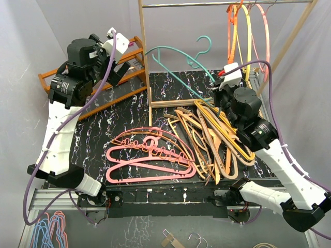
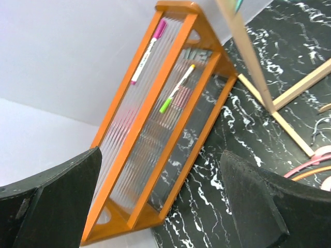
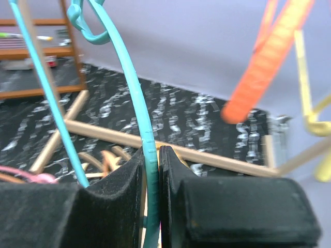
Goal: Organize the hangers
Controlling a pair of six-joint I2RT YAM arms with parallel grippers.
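A teal hanger is held up in front of the rail by my right gripper, shut on it; in the right wrist view its bar runs into the fingers. My left gripper stands open and empty at the upper left, over the orange wooden shelf. Orange, yellow and pink hangers hang at the rail's right end. Pink hangers and a pile of wooden hangers lie on the black marble surface.
The wooden rack's rail is bare along its left and middle part. Its base bar crosses the surface behind the pile. Blue and pink wire hangers lie outside at the bottom left.
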